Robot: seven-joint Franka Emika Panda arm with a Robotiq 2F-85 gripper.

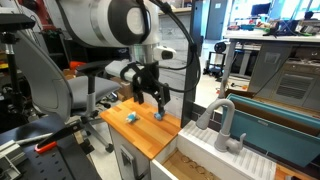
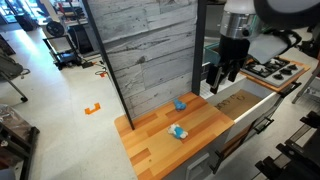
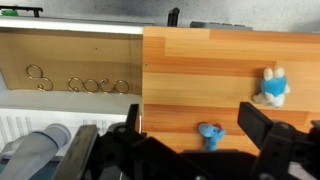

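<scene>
My gripper [image 1: 148,93] hangs above the wooden top, its fingers spread apart with nothing between them. In the wrist view the gripper straddles a stretch of bare wood and the small blue toy [image 3: 211,134], which lies below, close to the right finger. A light-blue and white plush toy [image 3: 272,87] rests farther right on the wooden top [image 3: 195,50]. Exterior view 2 shows both the blue toy [image 2: 180,104] and the plush toy [image 2: 178,131] on the wood, clear of the fingers.
An open drawer [image 3: 60,47] with several brass-coloured rings [image 3: 91,86] adjoins the wood. A grey faucet [image 1: 225,118] rises beside a white ribbed surface. A grey panelled wall [image 2: 155,50] borders the wooden top, and a blue-green bin [image 1: 270,130] stands farther back.
</scene>
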